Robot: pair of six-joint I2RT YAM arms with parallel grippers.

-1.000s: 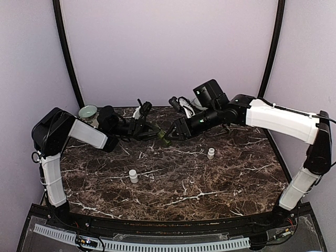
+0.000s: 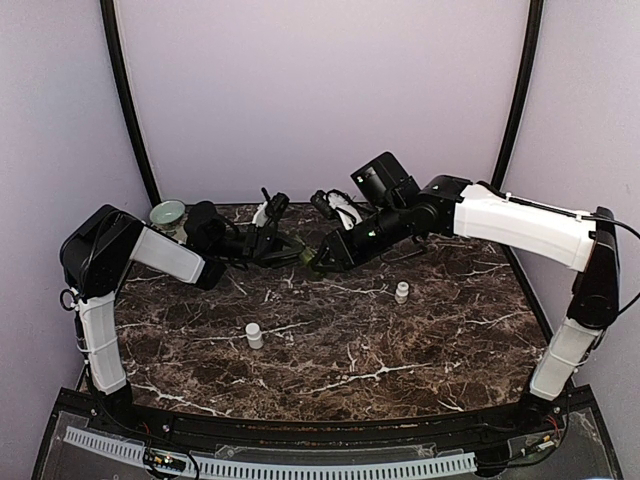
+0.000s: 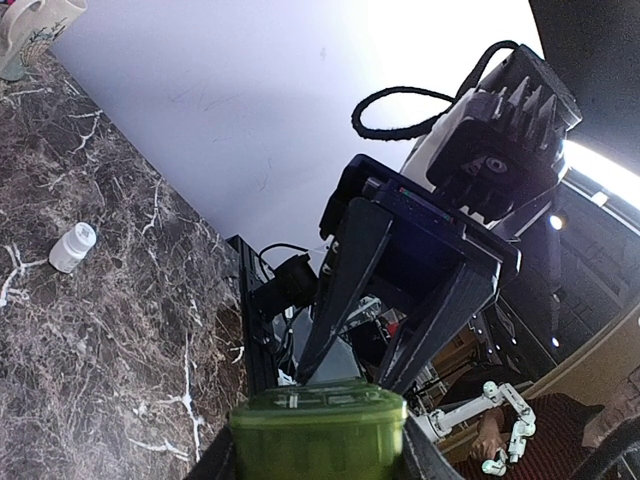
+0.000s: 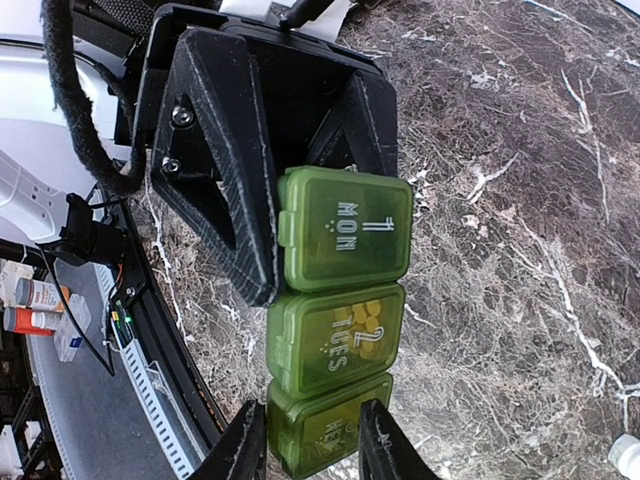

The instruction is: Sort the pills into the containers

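Observation:
A green translucent pill organizer with MON, TUES and WED lids showing hangs above the table, its lids closed. Yellowish pills show through the TUES lid. My left gripper is shut on the organizer's MON end. In the left wrist view the box's near end fills the space between its fingers. At the WED end, my right gripper has its fingers apart, one to each side of the box; contact cannot be made out. A white bottle stands at front left, another white bottle right of centre.
A pale green bowl sits at the back left corner. A patterned mug appears in the left wrist view. The two grippers are close together over the back middle; the front of the marble table is otherwise clear.
The right arm has shifted left, bringing its gripper closer to the organizer and hiding more of it in the top view. The left arm and the bottles look unmoved.

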